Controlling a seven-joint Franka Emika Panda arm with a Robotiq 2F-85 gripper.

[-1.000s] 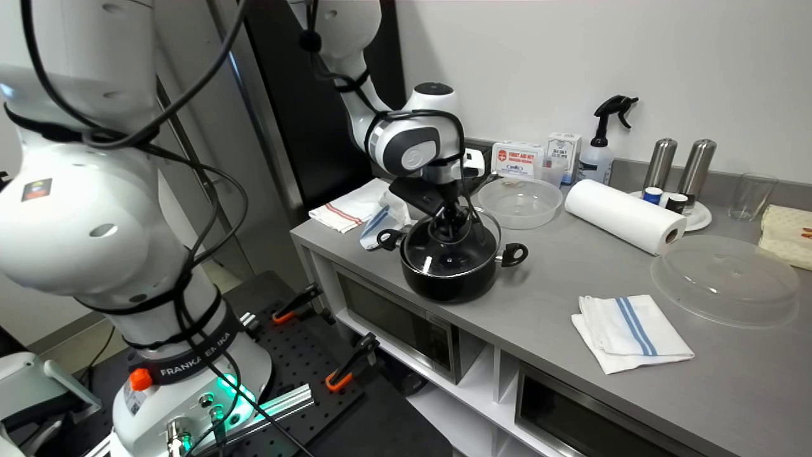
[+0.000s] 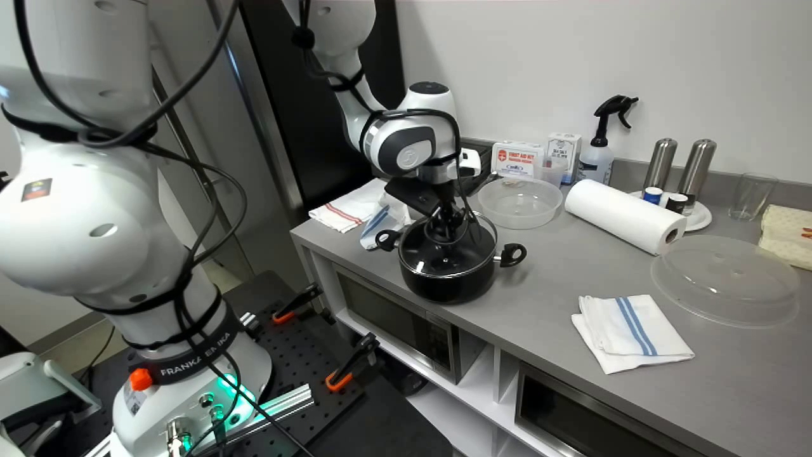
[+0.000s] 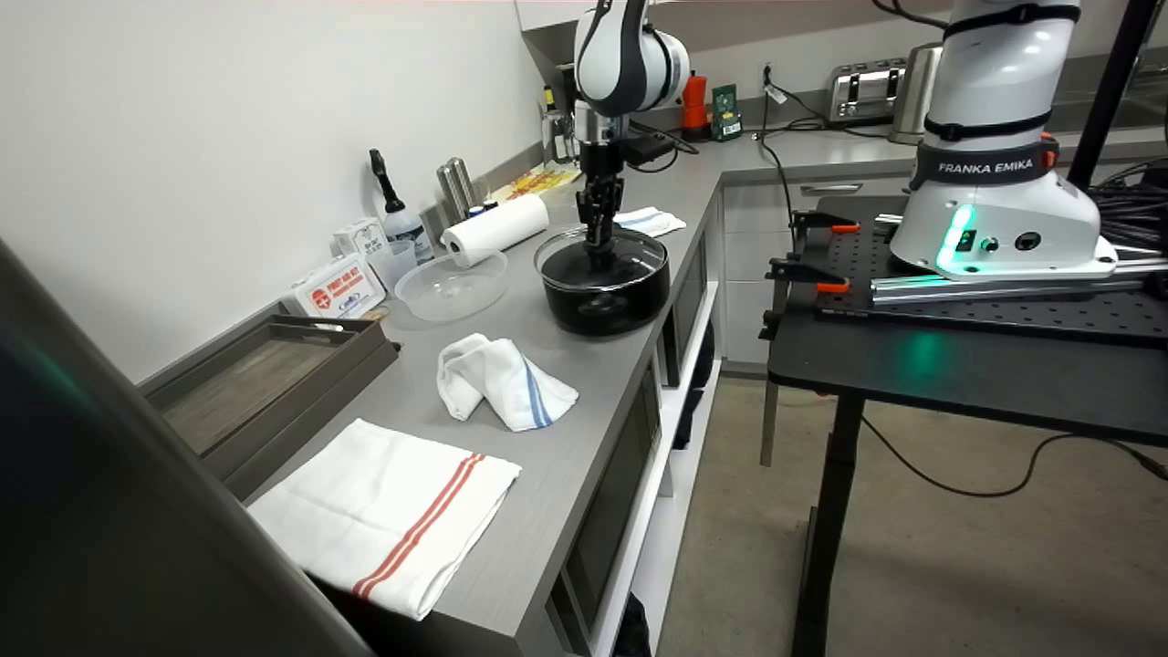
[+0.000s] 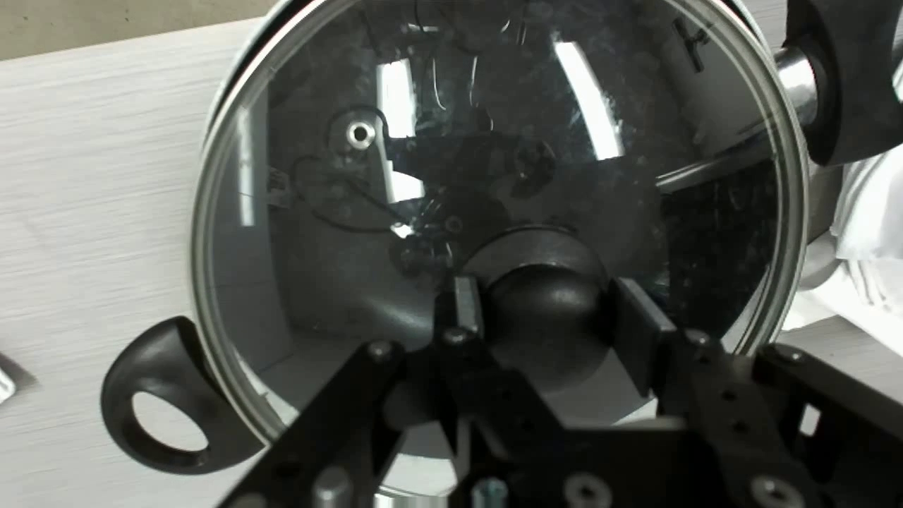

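A black two-handled pot (image 2: 447,285) stands on the grey counter near its front edge. Its glass lid (image 4: 338,279) lies over the opening, the metal rim about in line with the pot's rim in the second exterior view. My gripper points down at the lid's centre, shut on the round black lid knob (image 4: 546,292), with one finger on either side of it. In the first exterior view, the gripper (image 2: 449,235) and cables partly cover the lid. Whether the lid sits fully flush all round, I cannot tell.
Behind the pot is a clear plastic bowl (image 2: 519,199); a paper towel roll (image 2: 624,214) lies to its right. A crumpled towel (image 3: 498,378) rests near the pot. A folded blue-striped towel (image 2: 632,331) and clear cover (image 2: 723,278) lie farther right, with bare counter between.
The arm has shifted slightly to the left with the lid. The lid's far side, raised before, is now lower and the lid looks more level. The pot has barely shifted left.
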